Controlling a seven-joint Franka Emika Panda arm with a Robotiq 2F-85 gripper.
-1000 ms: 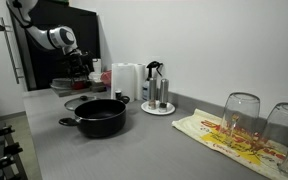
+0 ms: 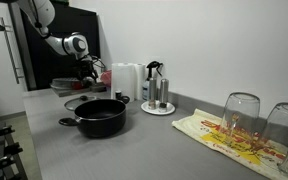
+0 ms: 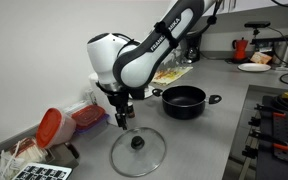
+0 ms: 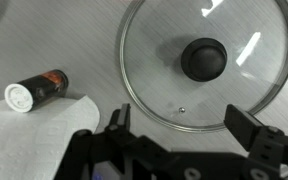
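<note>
A glass lid (image 4: 154, 75) with a metal rim and a black knob (image 4: 204, 60) lies flat on the grey table. My gripper stands open above the table, near the lid's edge, with nothing between its fingers; the knob lies beyond the fingertips in the wrist view. In exterior view 2 the gripper (image 3: 126, 115) hangs over the far side of the lid (image 3: 124, 163). A black two-handled pot (image 3: 185, 104) sits uncovered close by. Exterior view 1 shows the pot (image 2: 102, 121) in front of the lid (image 2: 75, 104), partly covering it.
A small dark can (image 4: 50, 84) lies or stands by white paper (image 4: 24, 140). A red container (image 3: 54, 128) and a white basket (image 3: 32, 152) are at the left. Two glass jars (image 2: 239, 117) rest on a yellow-white cloth (image 2: 208, 127). The table's front middle is clear.
The arm has moved a little to the right and downward in exterior view 1. The pot and lid have stayed in place.
</note>
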